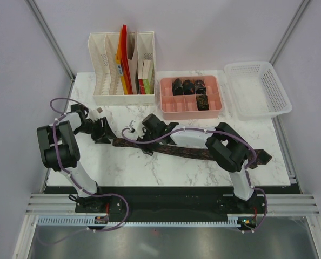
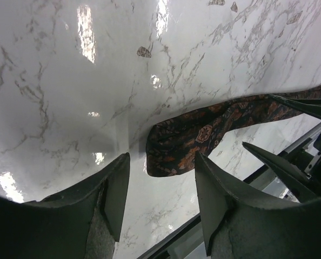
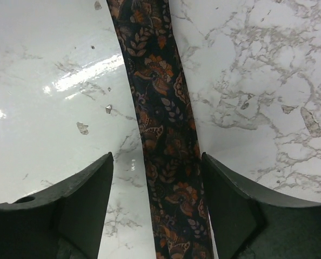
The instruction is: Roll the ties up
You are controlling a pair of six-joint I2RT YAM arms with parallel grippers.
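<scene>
A dark tie with orange floral print (image 1: 188, 152) lies stretched along the marble table. My left gripper (image 1: 105, 139) hovers by the tie's left end, which shows bunched between and beyond its part-open fingers (image 2: 162, 170) in the left wrist view, not held. My right gripper (image 1: 147, 145) is over the tie farther right; in the right wrist view it stands open, the flat band (image 3: 168, 129) running between its fingertips.
A pink divided box (image 1: 191, 113) with several rolled dark items stands at the back, beside a white file organizer (image 1: 101, 65) and an empty white basket (image 1: 253, 89). The front strip of table (image 1: 128, 172) is clear.
</scene>
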